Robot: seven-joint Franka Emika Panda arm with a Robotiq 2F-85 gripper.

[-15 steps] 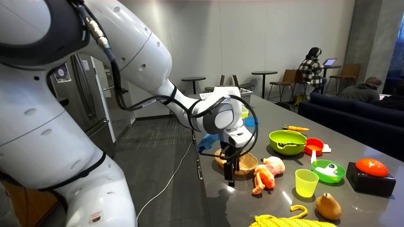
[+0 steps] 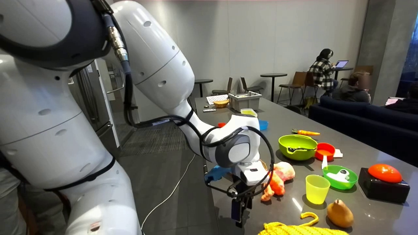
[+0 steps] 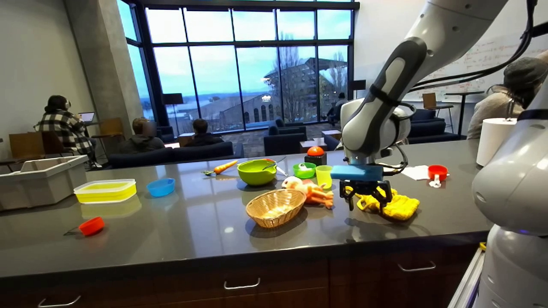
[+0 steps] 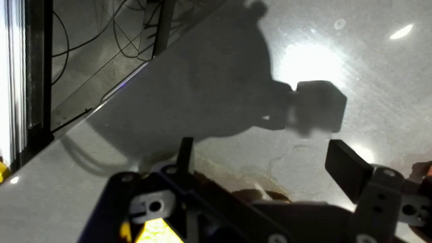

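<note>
My gripper [image 3: 367,205] stands open above the grey counter, with nothing between its fingers; in exterior view 1 the gripper [image 2: 242,213] is near the counter's left edge. Bare counter and the arm's shadow lie past the fingertips in the wrist view. A crumpled yellow cloth [image 3: 398,206] rests close behind the gripper in exterior view 2. To the gripper's other side are an orange-and-pink plush toy [image 3: 306,191] and a wicker basket [image 3: 275,208]. The arm mostly hides that basket in exterior view 1.
A pear [image 2: 340,213], yellow-green cup [image 2: 316,189], green bowl [image 2: 298,147], small green dish [image 2: 340,177] and red button on a black base [image 2: 384,183] stand farther back. A grey bin [image 3: 41,182] occupies the far left. Counter near the basket's left is clear.
In exterior view 1 my gripper has come lower and nearer the camera, away from the basket. The objects on the counter look unmoved.
</note>
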